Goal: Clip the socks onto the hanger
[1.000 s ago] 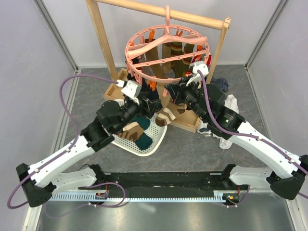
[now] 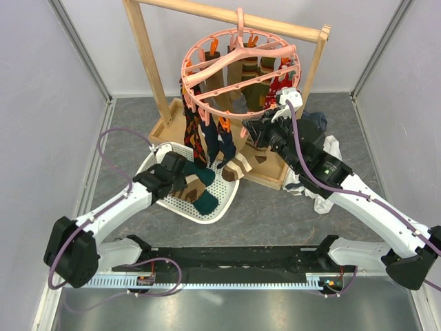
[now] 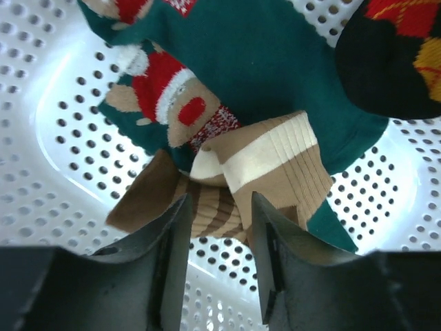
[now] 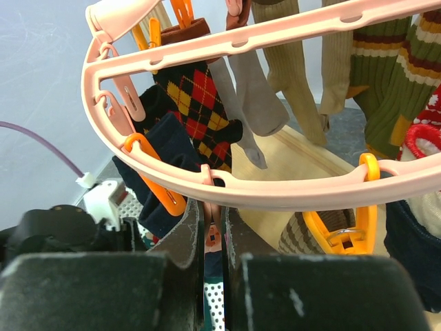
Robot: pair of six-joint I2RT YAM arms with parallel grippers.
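The pink round hanger (image 2: 241, 55) hangs from the wooden frame with socks clipped round it. My right gripper is shut on a pink clip at the ring's front, near an orange clip (image 4: 368, 221). My left gripper points down into the white basket (image 2: 227, 200), fingers apart, over a tan striped sock (image 3: 275, 165). Green socks with red reindeer patterns (image 3: 275, 55) lie beside it, and a dark argyle sock (image 3: 379, 69) is at the upper right of the left wrist view.
The wooden frame (image 2: 145, 48) holds the hanger over a wooden base. White and dark cloths (image 2: 324, 193) lie to the right. Grey floor (image 2: 269, 221) is clear in front.
My left arm has moved down and left from beside the hanger to over the basket. The right arm has shifted only slightly, staying at the ring.
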